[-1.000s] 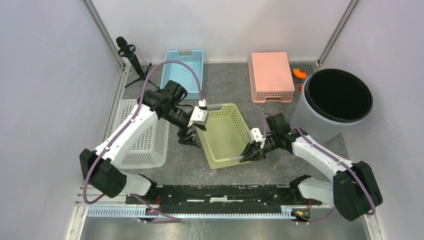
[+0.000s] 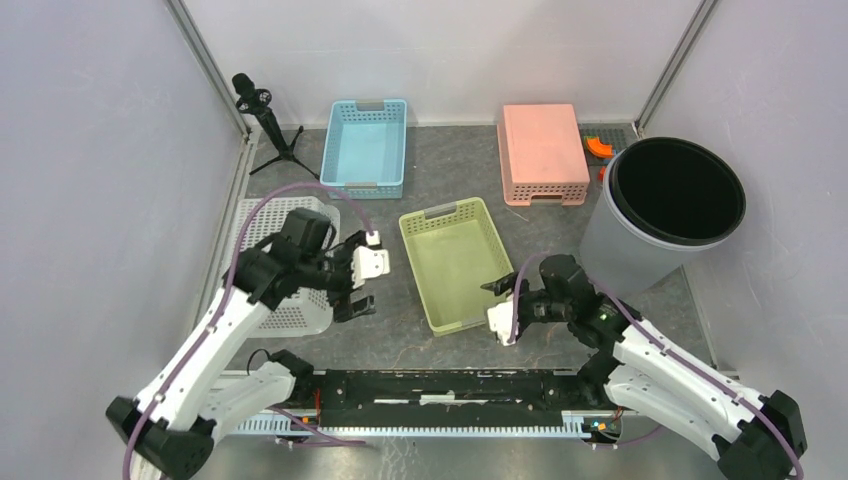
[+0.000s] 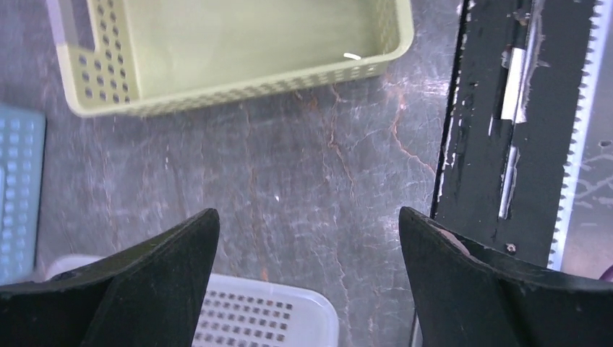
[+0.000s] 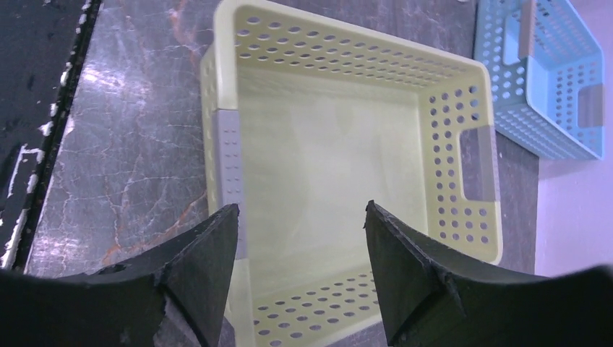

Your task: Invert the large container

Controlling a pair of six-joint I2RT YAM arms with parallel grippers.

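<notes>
A yellow-green basket (image 2: 455, 265) rests on the grey floor between the arms, its open side up and its bottom visible inside. My right gripper stands open over that basket's near right side, nothing between its fingers. Left of it, a white perforated basket (image 2: 300, 318) lies partly hidden under my left arm, showing a holed face upward. Open and empty, my left gripper hovers around the right edge of the white basket, clear of the yellow-green one.
At the back stand a light blue basket (image 2: 366, 145) and a coral basket (image 2: 545, 150) turned bottom up. A tall grey bin (image 2: 630, 240) fills the right side. A black tripod (image 2: 275, 130) stands at back left. Bare floor lies between the blue and coral baskets.
The left arm has swung left and slightly to the front from the yellow-green basket, over the white one. My right gripper has risen off the basket's near edge; the basket has shifted slightly.
</notes>
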